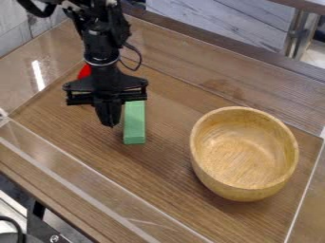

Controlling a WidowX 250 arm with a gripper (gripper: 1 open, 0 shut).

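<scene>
My black gripper is over the wooden table on the left of the camera view, shut, with nothing clearly between its fingers. Just to its right a light green block lies on the table. A red object behind the gripper is mostly hidden by the arm.
A large empty tan bowl stands on the right of the table. The back centre and the front of the table are clear.
</scene>
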